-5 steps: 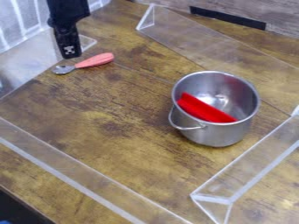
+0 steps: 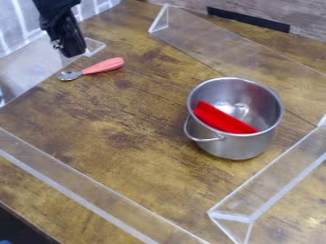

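My black gripper (image 2: 71, 46) hangs at the upper left, above and slightly left of a spoon-like utensil (image 2: 105, 66) with a pink handle and a metal head, which lies on the wooden table (image 2: 133, 167). The gripper looks shut, with nothing visible between its fingers. A steel pot (image 2: 232, 143) stands on the right, with a long red object (image 2: 223, 118) inside it.
Clear plastic barriers run along the back (image 2: 211, 43), the lower left (image 2: 64, 186) and the lower right (image 2: 268, 186) of the workspace. The middle of the table is open.
The gripper has moved a little left and upward over the last second. The utensil, pot and red object have not moved.
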